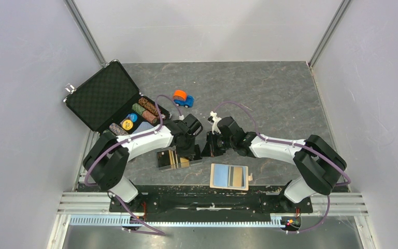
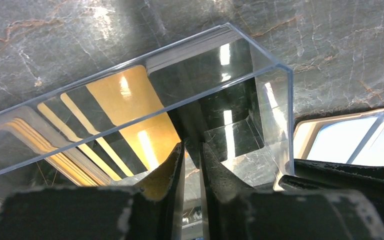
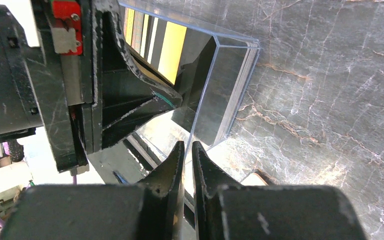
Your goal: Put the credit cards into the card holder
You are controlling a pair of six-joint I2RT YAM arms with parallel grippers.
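Observation:
A clear plastic box (image 2: 272, 102) lies on the table, with black and gold cards (image 2: 130, 100) showing in it. My left gripper reaches down over it, its fingertips a narrow gap apart beside a black card (image 2: 237, 132); I see no card held between them. My right gripper is shut on the near edge of the clear box at its right end. In the top view both grippers meet over the box, and the arms hide part of it.
A beige tray (image 1: 212, 181) with blue and gold pieces lies at the front right of the box. Behind stand an open black case (image 1: 106, 93) with chip rolls and a blue and orange toy (image 1: 184, 100). The right rear table is clear.

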